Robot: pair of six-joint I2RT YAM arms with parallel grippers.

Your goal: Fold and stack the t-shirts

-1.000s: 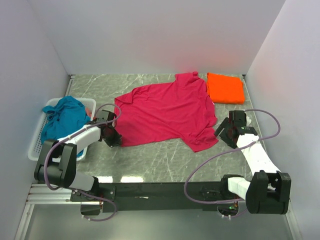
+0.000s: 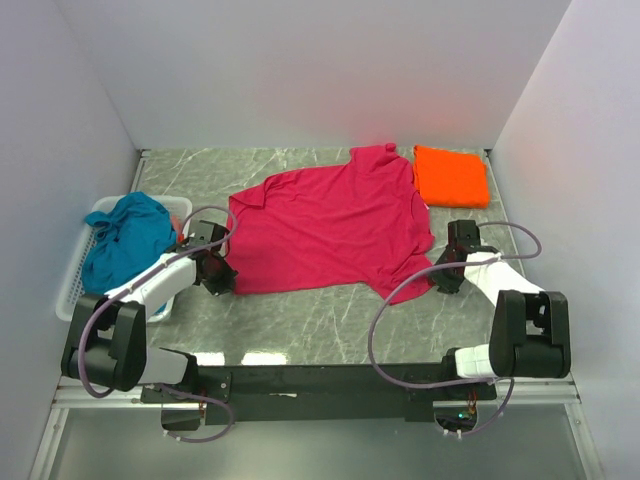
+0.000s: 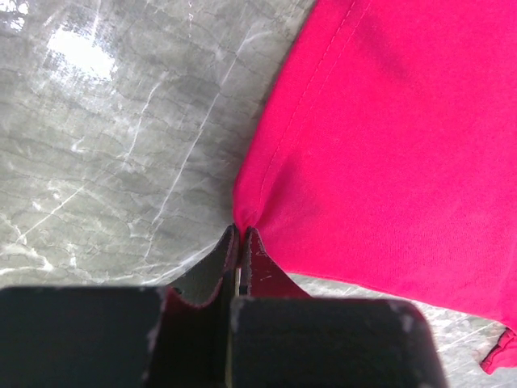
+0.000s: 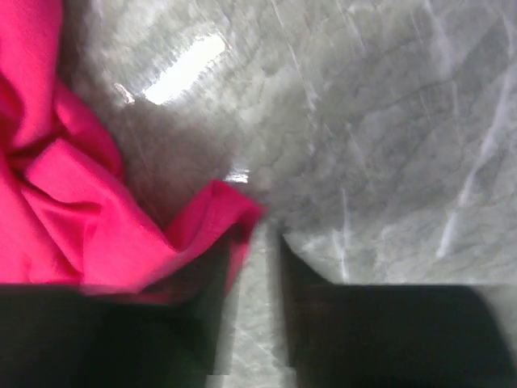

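Note:
A pink t-shirt [image 2: 320,220] lies spread on the marble table, its lower right part bunched. My left gripper [image 2: 225,280] is shut on the shirt's lower left corner; in the left wrist view its tips [image 3: 245,234] pinch the hemmed edge. My right gripper [image 2: 440,280] is at the lower right corner; in the blurred right wrist view its fingers [image 4: 206,283] stand part open around or beside a raised pink fold [image 4: 210,210].
A folded orange shirt [image 2: 450,180] lies at the back right. A white basket [image 2: 72,280] at the left holds teal cloth [image 2: 125,240]. The table's front [image 2: 330,340] is bare.
My right gripper has moved left onto the pink shirt's right corner, its arm shifting with it. My left gripper has moved slightly left and down.

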